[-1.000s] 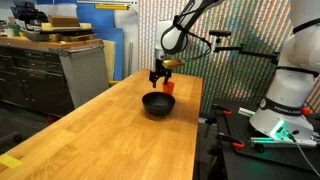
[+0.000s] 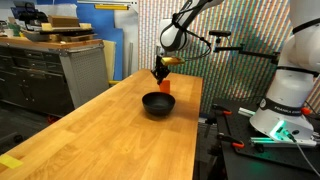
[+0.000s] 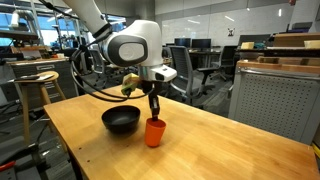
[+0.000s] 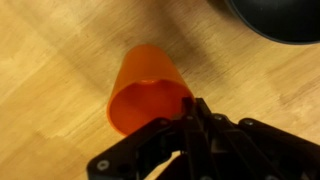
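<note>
An orange cup (image 3: 154, 133) is near the black bowl (image 3: 121, 121), looking upright in exterior view 2. The wrist view looks into the open mouth of the cup (image 4: 150, 105), and my gripper is shut on its rim at the right side. From exterior view 1, the cup (image 2: 165, 88) shows just behind the bowl (image 2: 158, 104). Part of the bowl (image 4: 285, 15) fills the upper right corner of the wrist view, apart from the cup. Whether the cup's base touches the table cannot be made out.
A long wooden table (image 2: 95, 130) has wide clear room in front of the bowl. My arm reaches over the table, close to the cup and bowl. Toolboxes and a workbench (image 2: 40, 75) stand away from the table.
The orange cup has shifted slightly left in exterior view 1 and looks closer to upright. The bowl has stayed in place.
</note>
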